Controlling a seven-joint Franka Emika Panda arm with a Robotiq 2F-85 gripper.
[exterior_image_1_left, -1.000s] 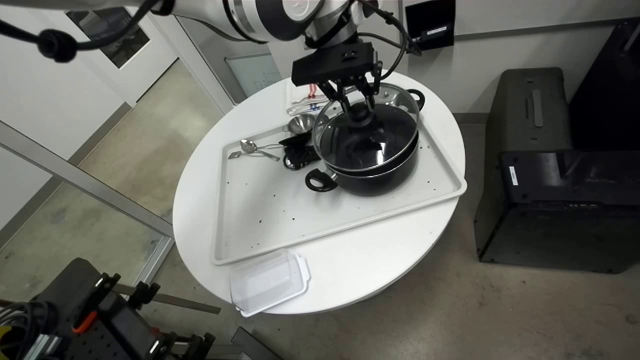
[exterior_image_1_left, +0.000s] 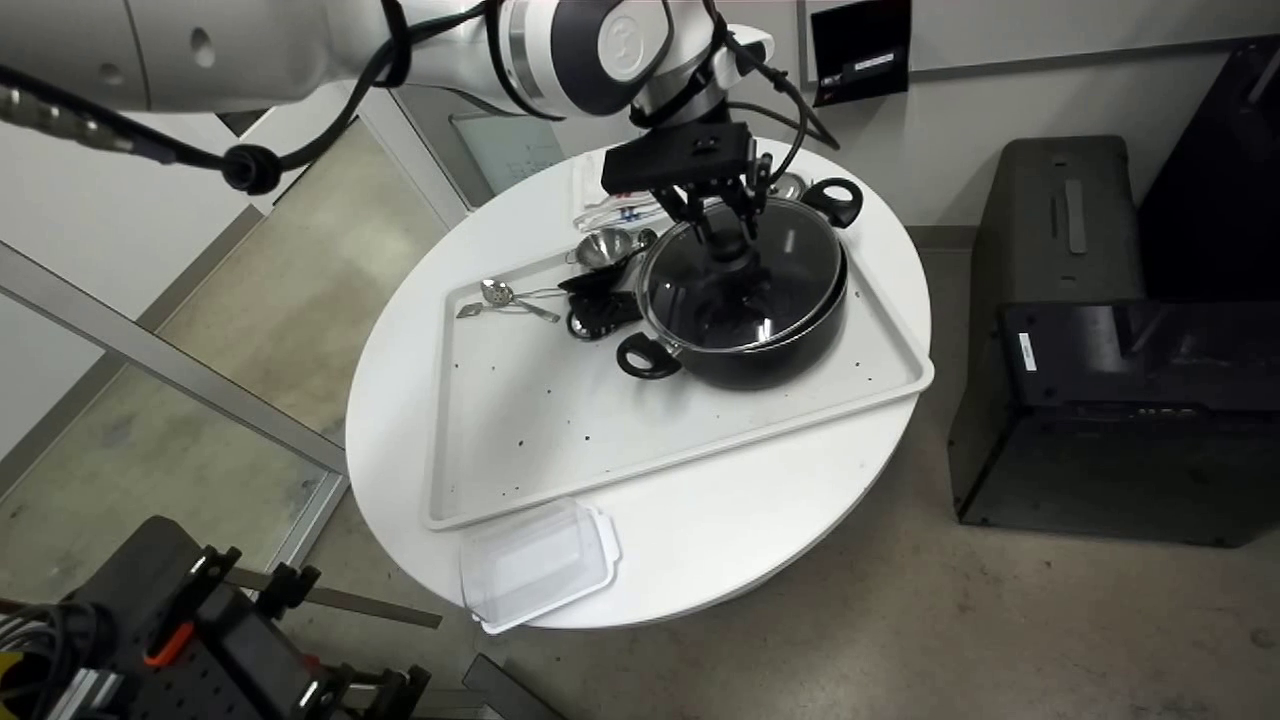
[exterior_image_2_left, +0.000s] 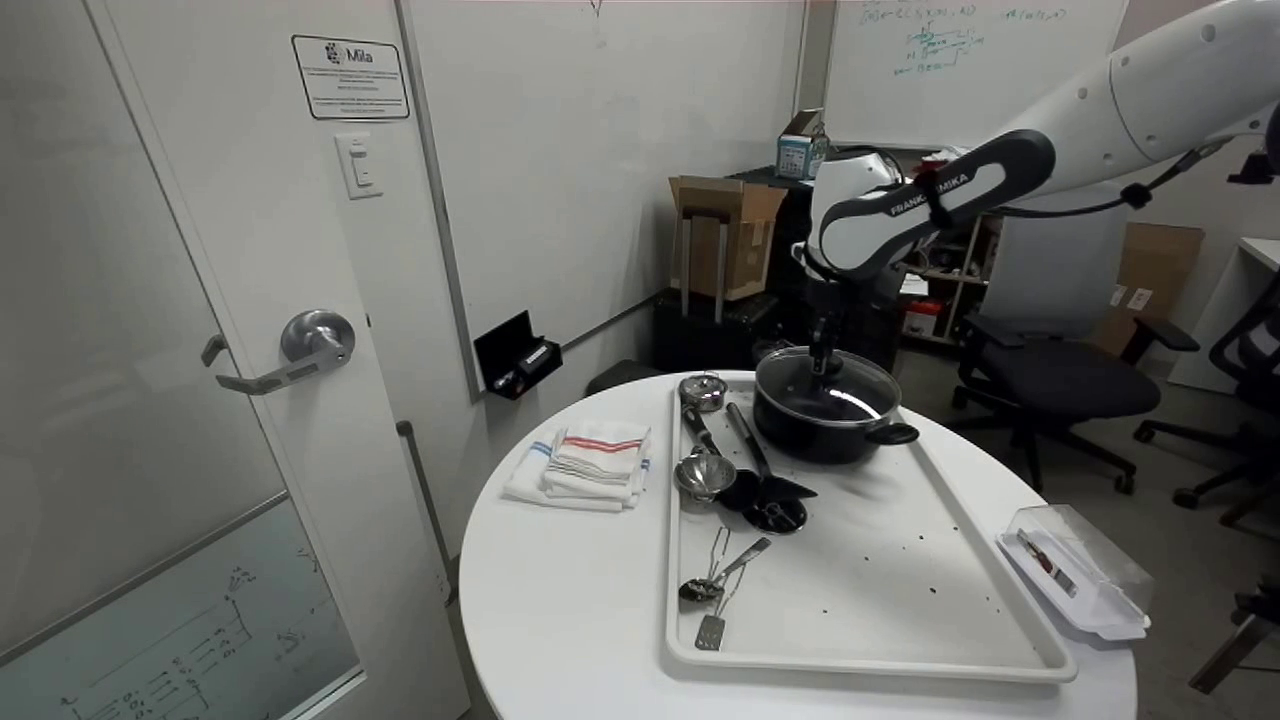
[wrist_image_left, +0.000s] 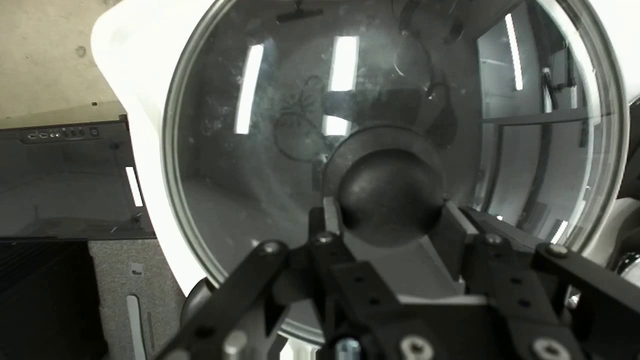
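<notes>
The black pot (exterior_image_1_left: 771, 367) stands on the white tray (exterior_image_1_left: 504, 480), with one handle (exterior_image_1_left: 649, 356) toward the front left and the other at the back right. Over its mouth lies a glass lid (exterior_image_1_left: 684, 288) with a steel rim. In exterior view 2 the lid (exterior_image_2_left: 786, 374) looks level with the pot's rim; a full seat all round cannot be told. My gripper (exterior_image_1_left: 726, 233) reaches down from above, shut on the lid's round black knob (wrist_image_left: 390, 183). One finger is on each side of the knob in the wrist view.
Beside the pot lie black utensils (exterior_image_2_left: 777, 488), a strainer (exterior_image_2_left: 704, 476) and small metal utensils (exterior_image_2_left: 710, 631). Folded towels (exterior_image_2_left: 588, 462) rest off the tray. A clear container (exterior_image_1_left: 534, 564) sits at the table's edge. The tray's front half is mostly free.
My gripper has moved right and lower with the lid, which now lines up more closely with the pot's mouth. The pot has shifted slightly to the right.
</notes>
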